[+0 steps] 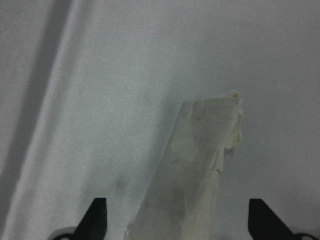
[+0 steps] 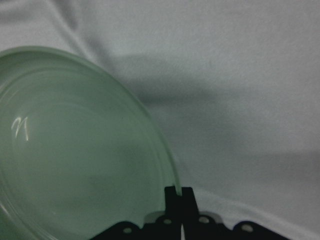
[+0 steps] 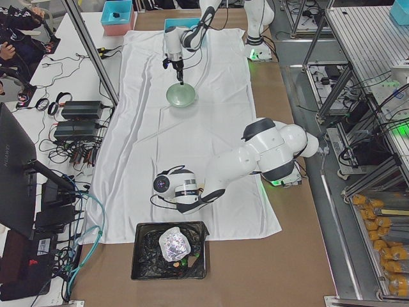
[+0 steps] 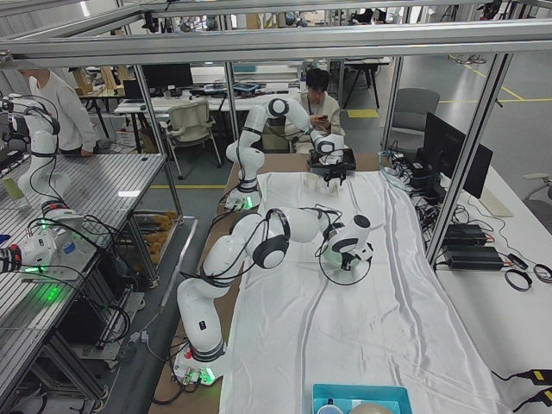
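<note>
A pale green dish (image 3: 181, 95) is held above the white cloth in the far half, also filling the left side of the right wrist view (image 2: 80, 145). My right gripper is shut on its rim. My left gripper is open low over the cloth, its fingers either side of a pale, crumpled, translucent strip, perhaps paper (image 1: 185, 155), that lies beneath it. In the left camera view the left arm's wrist hides that strip.
A black lined tray (image 3: 144, 268) with a foil item (image 3: 174, 244) stands at the near end. A blue bin (image 4: 360, 390) stands at the far end. Cables, monitor and electronics line one side of the cloth. The cloth between the arms is mostly clear.
</note>
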